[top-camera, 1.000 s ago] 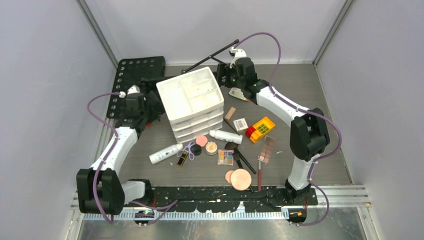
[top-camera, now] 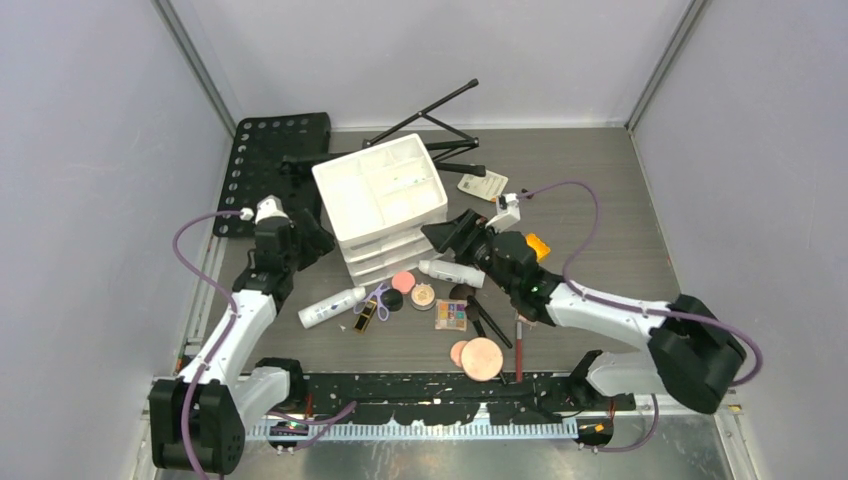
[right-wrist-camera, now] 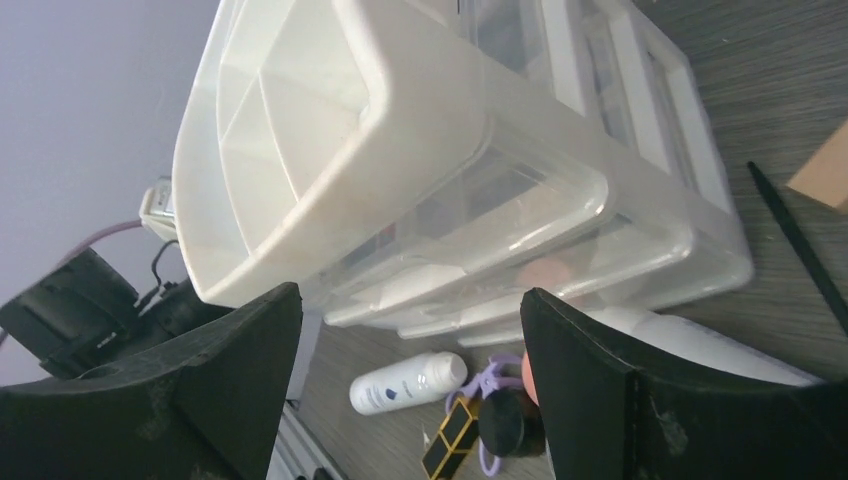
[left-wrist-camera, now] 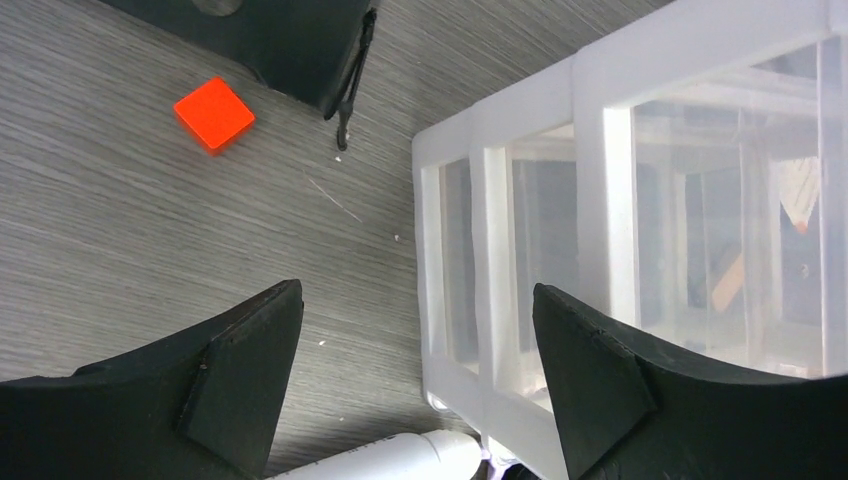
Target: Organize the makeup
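The white organizer with clear drawers stands mid-table, its drawer side beside my left gripper, which is open and empty. My right gripper is open at the organizer's right side, over a white bottle. Makeup lies around the front: another bottle, pink compact, black jar, eyeshadow palette, brushes and large powder. Lavender scissors lie among them. A yellow toy is partly hidden by my right arm.
A black perforated board lies at back left and a black folding stand behind the organizer. A small orange block sits left of the organizer. The right part of the table has some free room.
My right gripper has moved from the back right forward to the organizer's right side. My left arm has shifted slightly. The objects look unmoved.
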